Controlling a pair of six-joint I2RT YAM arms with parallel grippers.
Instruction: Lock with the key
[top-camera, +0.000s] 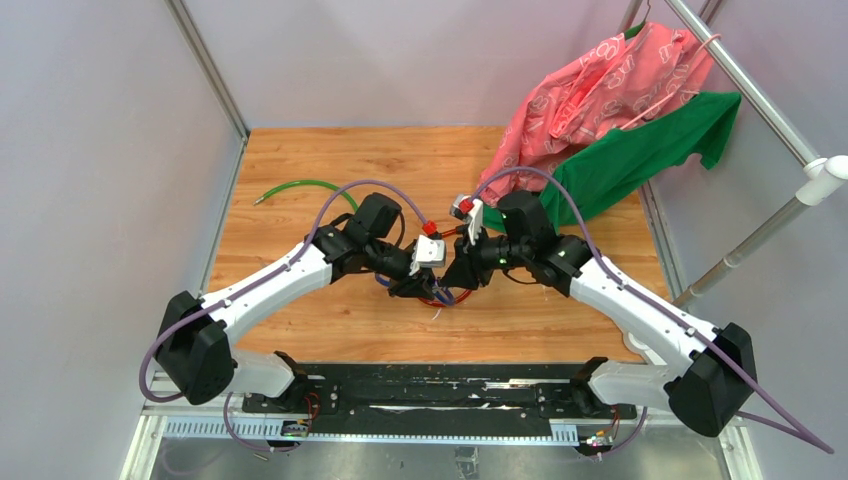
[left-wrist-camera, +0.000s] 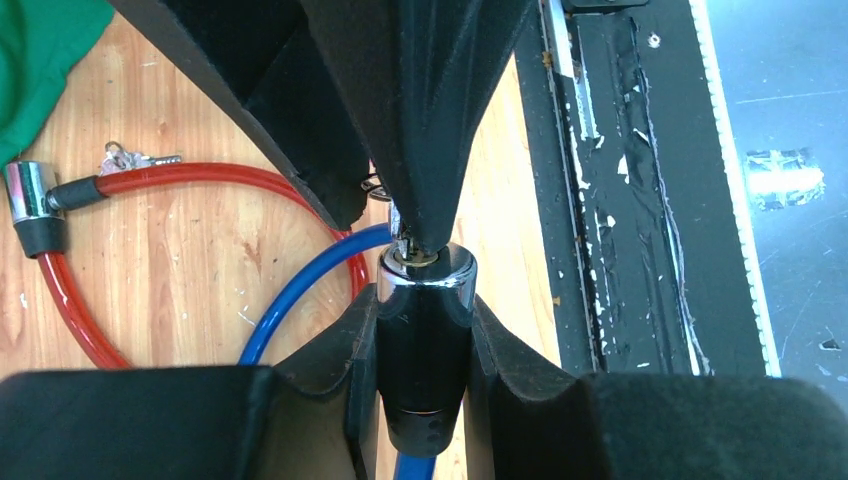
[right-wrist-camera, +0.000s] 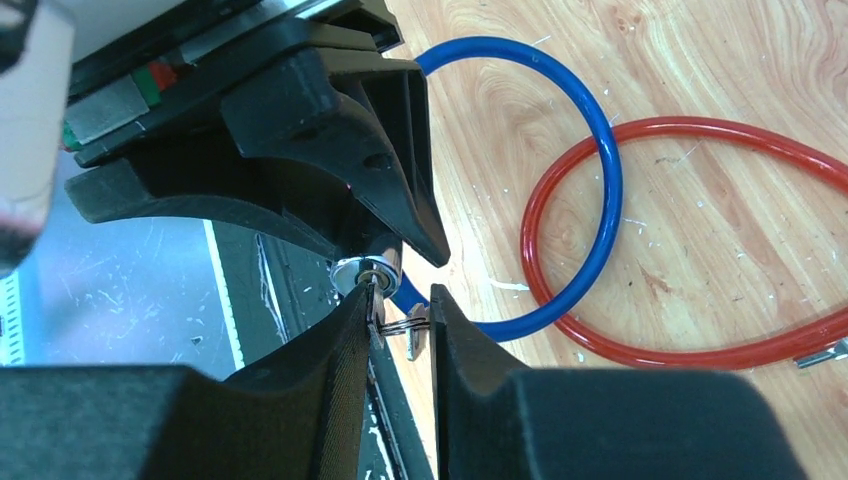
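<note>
My left gripper is shut on the black-and-chrome lock cylinder (left-wrist-camera: 423, 380) of the blue cable lock (left-wrist-camera: 290, 295), holding it upright in its wrist view. A key (right-wrist-camera: 375, 300) stands in the cylinder's keyhole, with rings and another key hanging from it. My right gripper has its fingertips around the key just above the lock; its fingers are close together, and whether they grip it is hard to tell. From above, both grippers meet over the middle front of the wooden board (top-camera: 320, 155).
A red cable lock (left-wrist-camera: 165, 175) with small keys lies beneath the blue one, and a green cable (top-camera: 310, 182) lies at the back left. Green (top-camera: 640, 150) and pink cloths (top-camera: 620, 75) hang at the back right beside a metal pole (top-camera: 740, 255).
</note>
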